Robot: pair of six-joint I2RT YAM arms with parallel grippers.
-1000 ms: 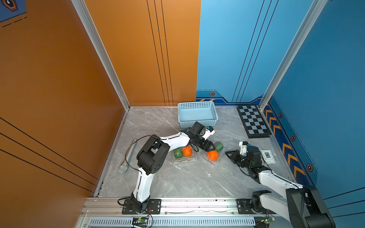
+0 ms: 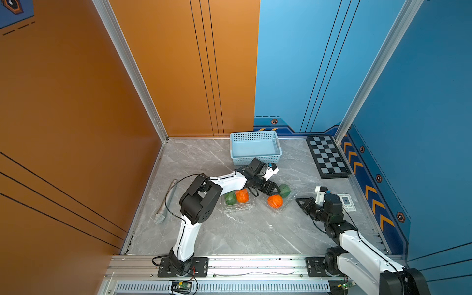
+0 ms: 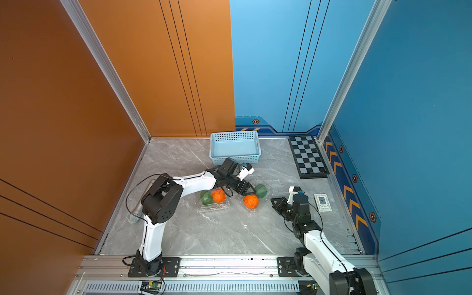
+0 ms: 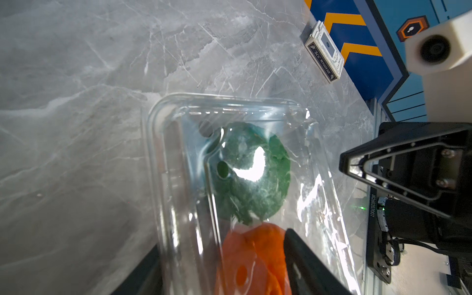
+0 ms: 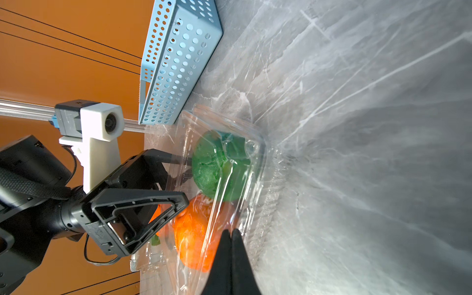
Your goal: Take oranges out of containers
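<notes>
A clear plastic container (image 4: 169,196) stands mid-table, holding an orange (image 2: 275,201) and a round green item (image 2: 284,190). My left gripper is shut on it, with a finger on either side of part of the container near the orange. In the right wrist view the container looks tilted, and how its lid sits is hard to tell. To its right, my right gripper is shut with nothing between its fingers, apart from the container. A second clear container (image 2: 239,207), partly behind the left arm, holds another orange (image 2: 242,195) and a green item (image 2: 230,198).
A light blue basket (image 2: 255,159) stands empty at the back. The checkered board (image 2: 327,157) lies back right, and a small card box (image 2: 347,202) is behind the right arm. A pale tube-like object (image 2: 167,200) lies at far left. The front middle is clear.
My right gripper has drawn back to the right, away from the container. The left arm and the held container have shifted slightly to the right.
</notes>
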